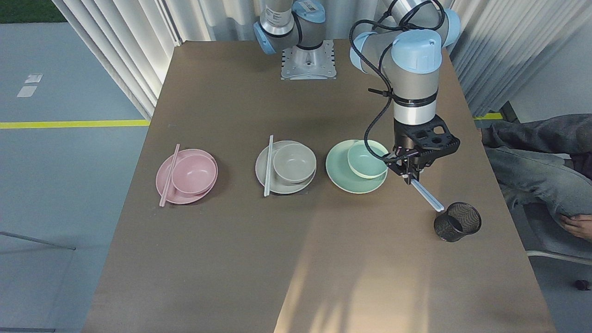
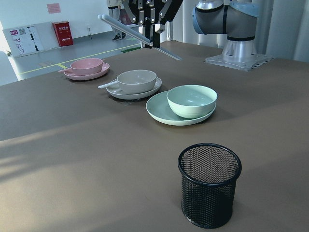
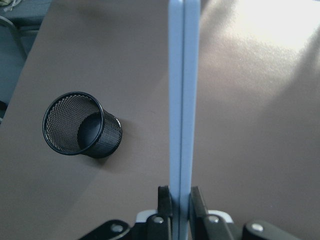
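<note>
My gripper (image 1: 411, 176) is shut on a pair of pale blue chopsticks (image 1: 427, 195), raised above the table and pointing toward a black mesh pen holder (image 1: 456, 225). In the wrist view the chopsticks (image 3: 187, 115) run straight up from between the fingertips, with the pen holder (image 3: 102, 137) standing upright to their left. In the left view the pen holder (image 2: 207, 198) stands in the foreground, and the chopsticks (image 2: 120, 26) are held high behind it.
Pink (image 1: 194, 174), white (image 1: 294, 163) and green (image 1: 367, 162) bowls rest on matching plates, the pink and white sets with chopsticks. My arm's base stands at the back. The table's front (image 1: 222, 277) is clear. A seated person is beyond the right edge.
</note>
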